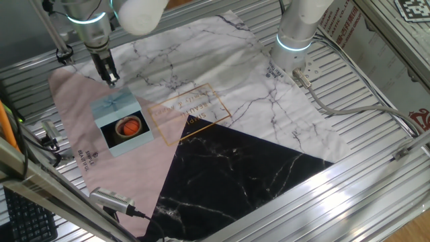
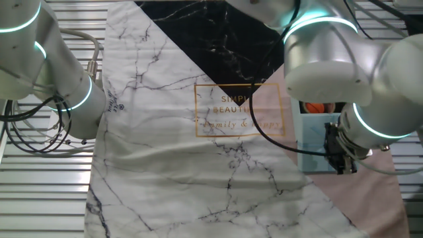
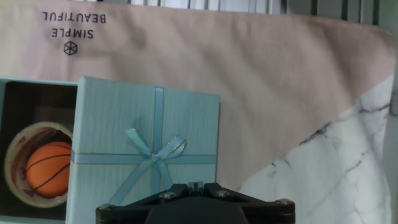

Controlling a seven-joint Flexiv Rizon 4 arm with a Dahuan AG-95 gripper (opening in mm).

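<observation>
A light blue gift box (image 1: 127, 144) sits on the pink part of the cloth. Its lid (image 3: 193, 118), tied with a blue ribbon bow (image 3: 155, 155), covers one part of the box and leaves the other part uncovered. In the uncovered part lies a round ring-like holder (image 3: 18, 171) with a small orange basketball (image 3: 48, 168) inside it. My gripper is shut, its fingertips together and nothing visible between them. In exterior view 1 the gripper (image 1: 113, 85) hangs by the lid's outer edge, away from the ball; whether it touches the lid cannot be told.
The marble-and-black cloth (image 1: 248, 161) is clear to the right of the box. My own arm's base (image 1: 292, 50) stands at the far right edge. A silver device (image 1: 112, 200) with a cable sits at the near left. A black cable (image 2: 254, 112) loops from the arm.
</observation>
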